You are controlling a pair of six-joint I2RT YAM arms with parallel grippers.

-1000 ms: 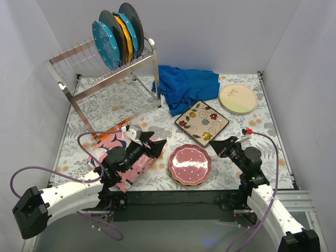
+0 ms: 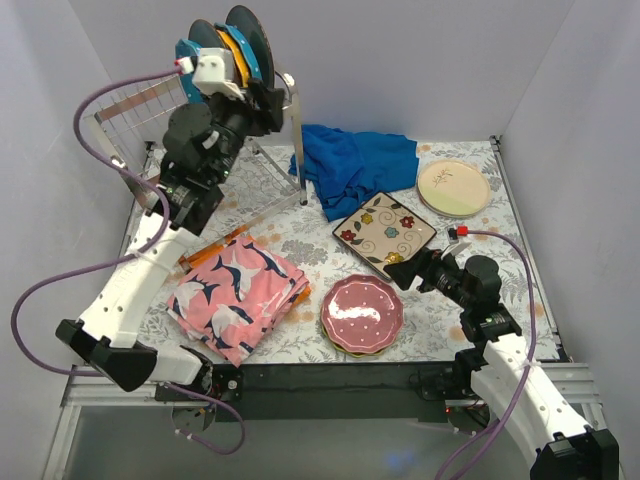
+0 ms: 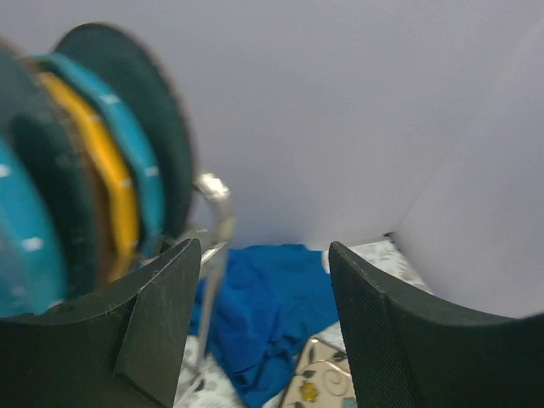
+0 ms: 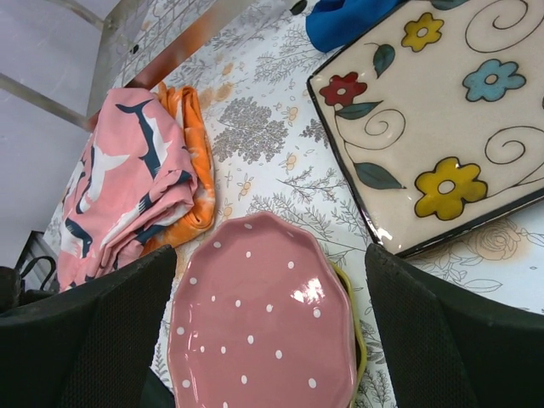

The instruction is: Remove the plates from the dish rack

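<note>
Several plates stand upright in the dish rack (image 2: 300,145): a dark plate (image 2: 251,42) at the right end, then blue, yellow, dark and blue ones. My left gripper (image 2: 272,108) is raised in front of them, blurred by motion. In the left wrist view its fingers (image 3: 157,327) are apart with no plate between them; the dark plate (image 3: 127,110) lies beyond the left finger. My right gripper (image 2: 412,275) is low over the table, its fingers (image 4: 459,331) spread and empty. A pink scalloped plate (image 2: 362,315) rests on a yellow-green rimmed one below it.
A square flowered plate (image 2: 385,234) and a round cream plate (image 2: 454,188) lie flat at the right. A blue cloth (image 2: 355,165) is bunched at the back. A pink patterned cloth (image 2: 240,298) lies at the front left. The rack's metal frame rises high.
My left gripper has swung up and back from above the pink cloth to the plates in the rack. The right gripper has opened and shifted slightly up and left. The plates have not visibly moved.
</note>
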